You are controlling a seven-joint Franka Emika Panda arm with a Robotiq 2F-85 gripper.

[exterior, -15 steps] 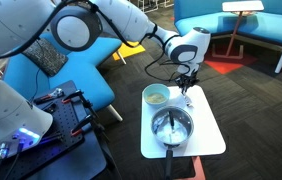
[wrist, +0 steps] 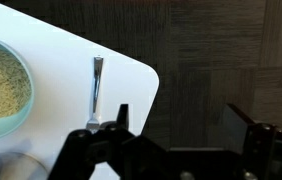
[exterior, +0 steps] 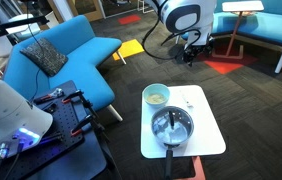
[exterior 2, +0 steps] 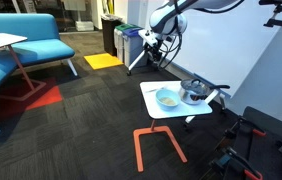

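Note:
My gripper stands wide open, with bare dark floor showing between its fingers. In exterior view 1 the gripper (exterior: 189, 58) hangs past the far edge of the small white table (exterior: 209, 135), well above it. A silver fork (wrist: 96, 85) lies flat on the tabletop, left of the fingers in the wrist view; its lower end is close to the left finger in the picture. A pale blue bowl (exterior: 156, 91) of grainy food stands beside the fork. The pot (exterior: 172, 128) with a glass lid sits on the table's near part.
Blue sofas (exterior: 76, 40) and a small side table (exterior: 243, 6) stand farther off. The tabletop's right part is clear. The pot's dark handle (exterior: 168, 165) sticks out over the near edge.
My gripper has risen and moved back, away from the table and the fork toward the far side. The bowl and pot have stayed put.

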